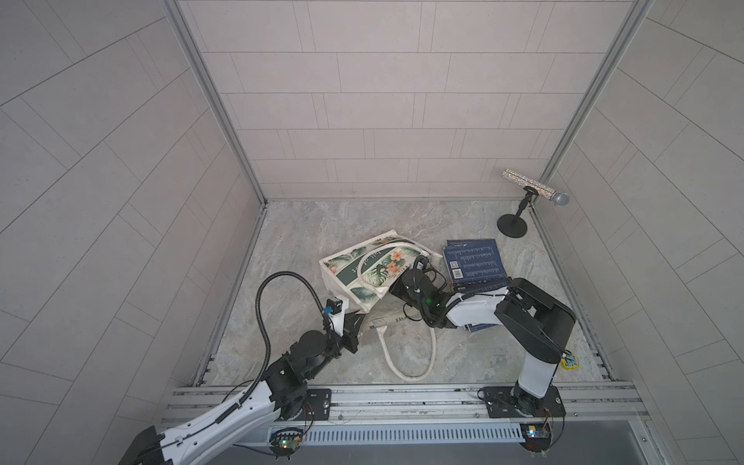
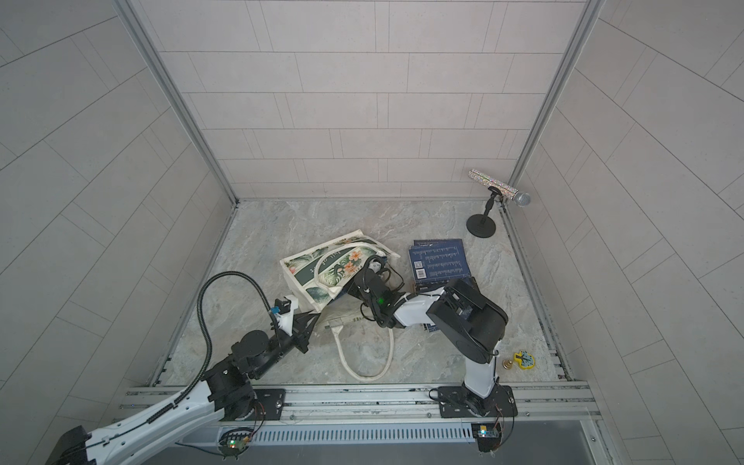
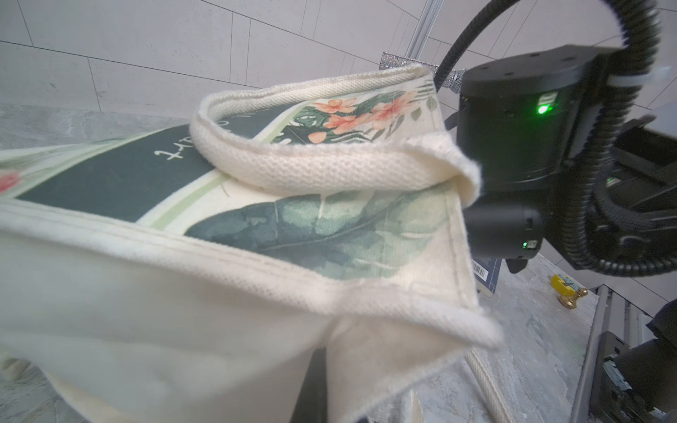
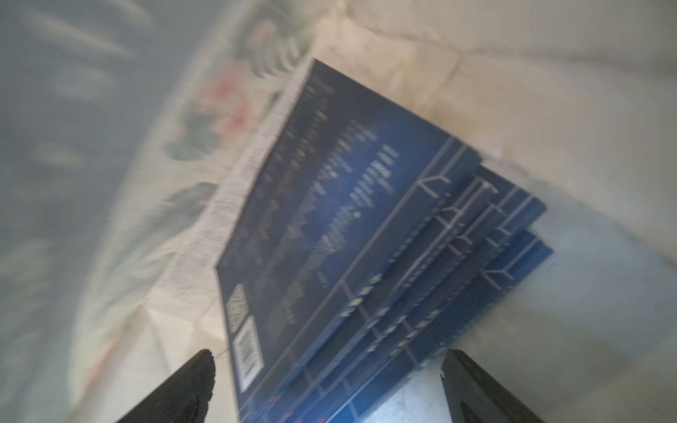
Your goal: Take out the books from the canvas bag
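The canvas bag [image 1: 356, 271] with floral print lies on the marble floor, its mouth facing right-front, one handle [image 1: 407, 376] on the floor. My left gripper [image 1: 348, 329] is at the bag's near left corner; in the left wrist view only a dark finger shows behind the white edge. My right gripper is at the bag's mouth; its open fingers show inside, either side of several dark blue books [image 4: 331, 204]. A stack of blue books [image 1: 472, 259] lies outside, right of the bag.
A microphone on a stand [image 1: 511, 224] stands at the back right. A small yellow object [image 2: 524, 359] lies near the front right. The back-left floor is clear; walls enclose the space.
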